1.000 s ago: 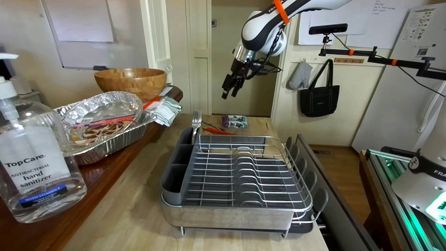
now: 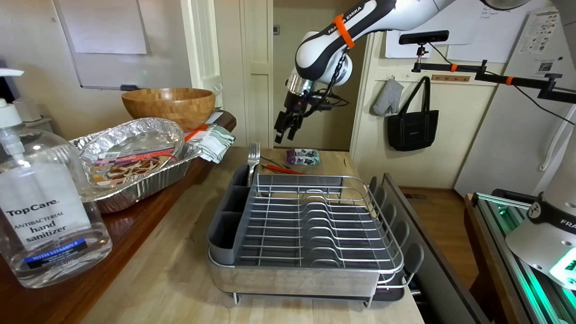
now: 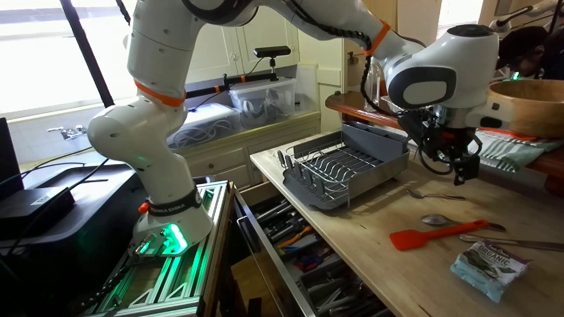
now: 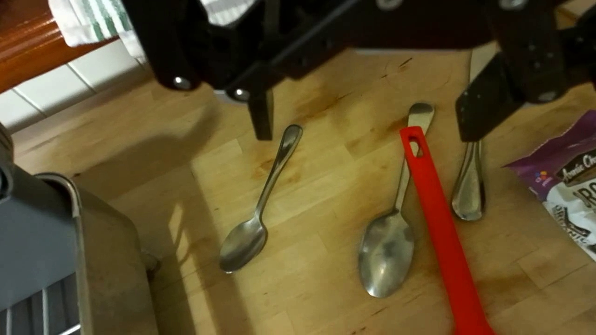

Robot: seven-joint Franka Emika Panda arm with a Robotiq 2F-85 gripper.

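Observation:
My gripper stands open above the wooden counter, its two fingers wide apart with nothing between them. Below it in the wrist view lie a small spoon [image 4: 244, 244], a larger spoon [image 4: 386, 254] and a red spatula [image 4: 444, 245] whose handle end overlaps the larger spoon's handle. Partly covered by the right finger is another metal utensil [image 4: 469, 192]. From exterior view 2, the gripper [image 3: 462, 177] hangs over the counter beyond the spoons. A fork [image 2: 253, 157] stands upright in the dish rack's grey cutlery holder [image 2: 233, 200].
The dish rack [image 2: 302, 281] fills the counter's near part. A snack bag [image 3: 489, 267] lies by the utensils. Beside the counter, a drawer [image 3: 317, 264] of tools is pulled out. On the raised wooden ledge stand a wooden bowl [image 2: 168, 105], foil trays [image 2: 132, 186] and a sanitizer bottle [image 2: 48, 210].
In exterior view 1 my arm and gripper have moved left and lower, toward the counter. The rack, the fork and the things on the ledge have stayed put.

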